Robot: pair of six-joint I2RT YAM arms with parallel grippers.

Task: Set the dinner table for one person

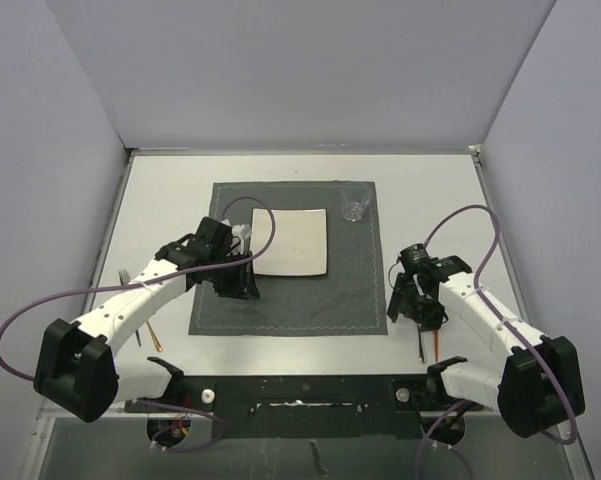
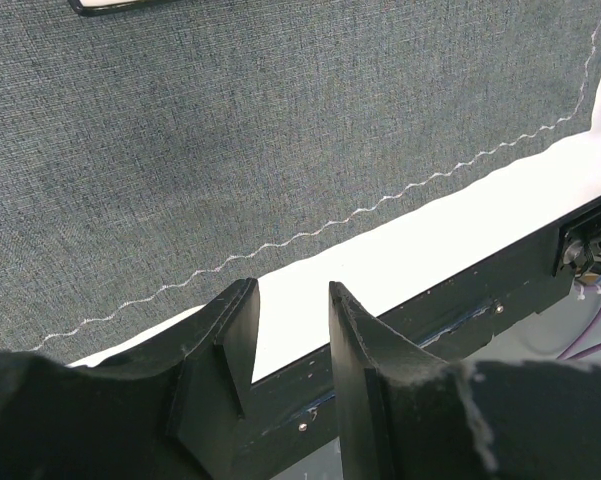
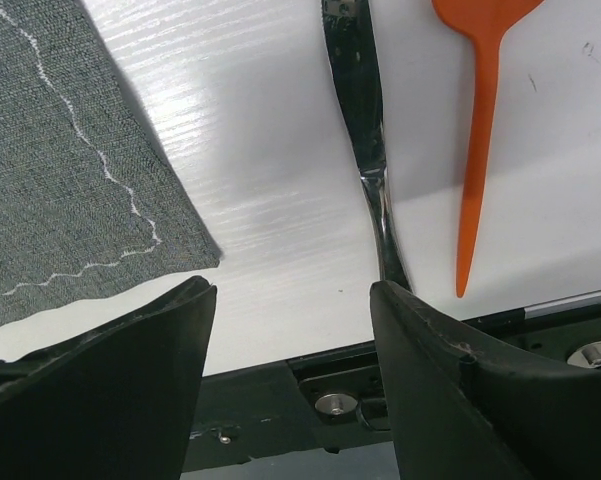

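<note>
A grey placemat (image 1: 310, 305) holds a cream square plate (image 1: 289, 240) and a clear glass (image 1: 355, 201). My left gripper hangs over the mat left of the plate, part open, nothing between its fingers. My right gripper is open above the table by the mat's near right corner. Beneath it lie a metal knife (image 3: 360, 120) and an orange utensil (image 3: 479, 150), the knife's handle end just beyond the fingertips, not held. Forks and other cutlery (image 1: 150, 330) lie at the far left, partly hidden by the left arm.
The white table (image 1: 310, 168) is clear along the back. Grey walls stand at both sides. A dark rail (image 1: 300, 395) runs along the front edge.
</note>
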